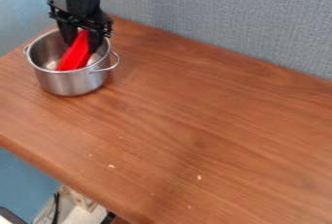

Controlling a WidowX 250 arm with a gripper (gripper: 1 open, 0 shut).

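A steel pot [62, 79] with two side handles stands at the upper left of the table in the camera view. A long red object [76, 51] leans inside it, slanting up toward the back. My black gripper [82, 28] is over the back of the pot, around the top end of the red object; its fingertips are dark and hidden enough that their grip is unclear.
The wooden table [208, 131] is clear to the right and front of the pot. A grey padded wall [227, 19] runs along the back. The table's left edge drops to a blue area with some wooden and black fittings below.
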